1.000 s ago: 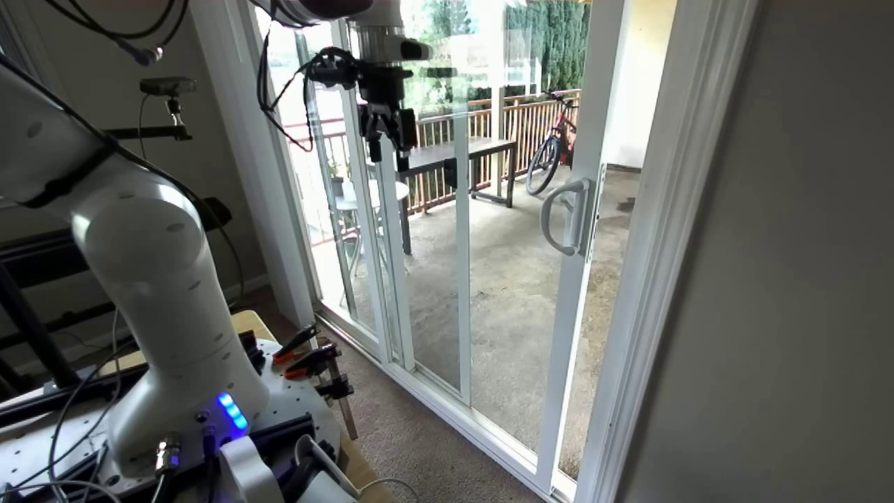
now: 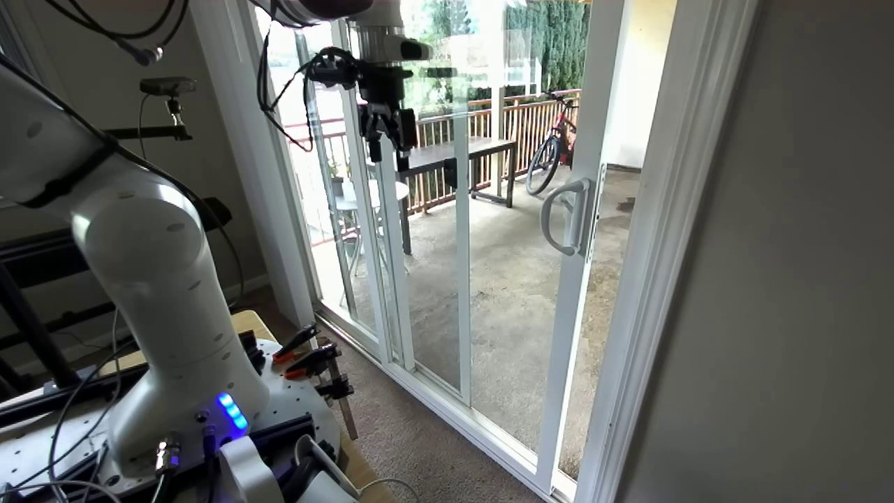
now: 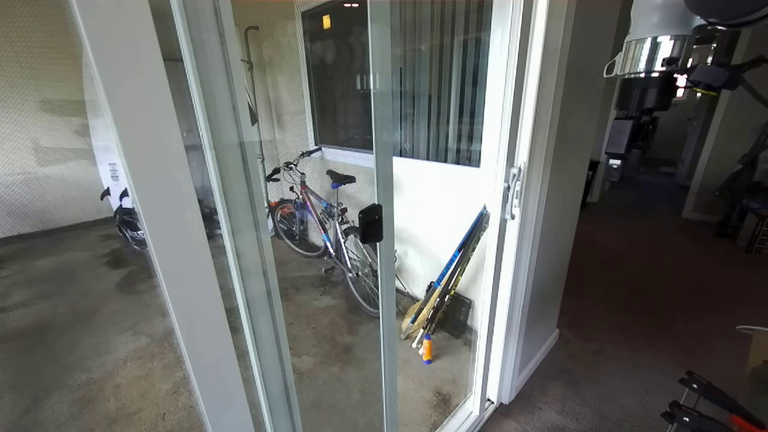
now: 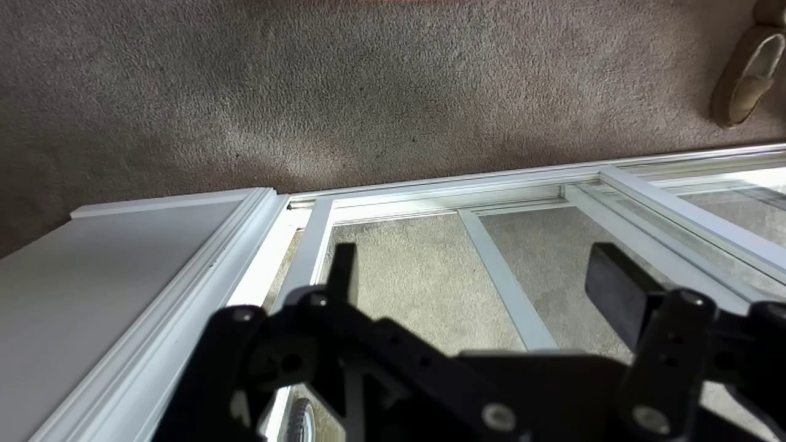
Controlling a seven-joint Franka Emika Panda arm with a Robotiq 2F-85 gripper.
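Note:
My gripper point(image 2: 389, 159) hangs pointing down at the upper middle of exterior view 1, in front of the glass. In the wrist view its two black fingers stand wide apart, the gripper open with only floor and door behind the gap. The white-framed sliding glass door point(image 2: 572, 335) stands slightly ajar, a narrow gap between its edge and the right jamb. Its curved white handle point(image 2: 557, 219) is well to the right of the gripper and apart from it. In exterior view 2 the gripper point(image 3: 615, 169) appears at the upper right, clear of the door.
A white door jamb point(image 2: 670, 251) and grey wall point(image 2: 804, 251) bound the right side. Clamps point(image 2: 314, 360) hold the robot's base to its table. Carpet point(image 4: 405, 96) lies clear along the door track, with a brown shoe point(image 4: 744, 85) near it. Bicycles point(image 3: 331, 223) stand outside.

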